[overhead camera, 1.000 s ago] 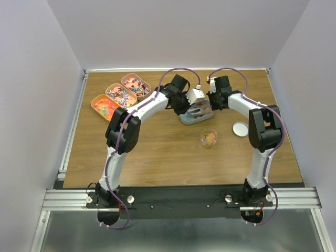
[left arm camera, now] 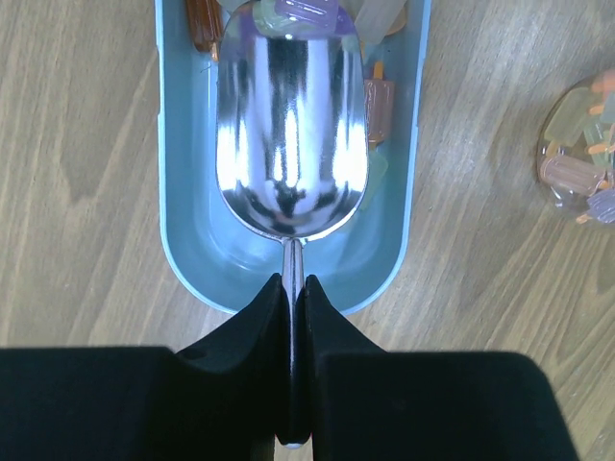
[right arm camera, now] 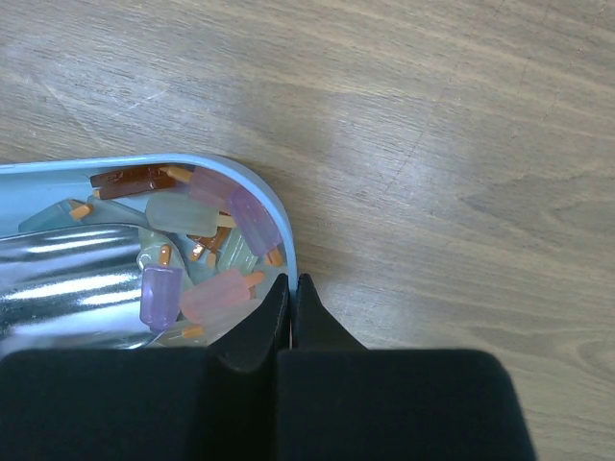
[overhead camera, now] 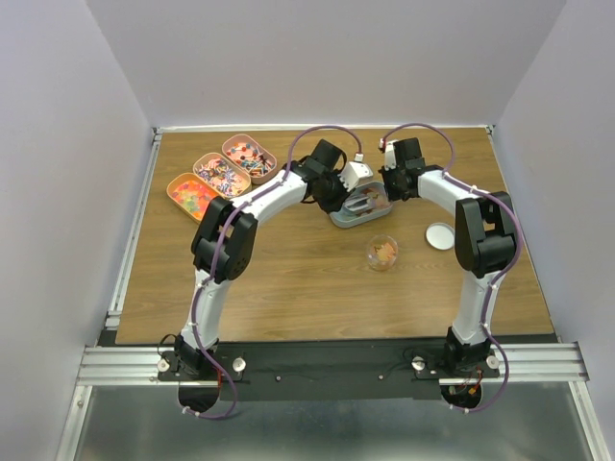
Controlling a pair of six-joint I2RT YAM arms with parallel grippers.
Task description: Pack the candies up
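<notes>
A shiny metal scoop (left arm camera: pixel 291 125) has its thin handle pinched in my left gripper, which is shut on it. The scoop's bowl lies inside a blue box (left arm camera: pixel 183 192), with a purple candy (left arm camera: pixel 309 10) at its front lip. Popsicle-shaped candies, among them a dark brown one (right arm camera: pixel 133 181), crowd the box's right end in the right wrist view. There my right gripper is shut on the thin box rim. A round clear jar (overhead camera: pixel 381 252) with some candies stands in front of the box.
A round white lid (overhead camera: pixel 440 236) lies right of the jar. Boxes of other candies, an orange one (overhead camera: pixel 191 196), a middle one (overhead camera: pixel 221 177) and a pink one (overhead camera: pixel 250 157), stand at the back left. The front of the wooden table (overhead camera: pixel 288 298) is clear.
My left gripper and the scoop have shifted only slightly within the blue box. The right arm, box and jar look unmoved.
</notes>
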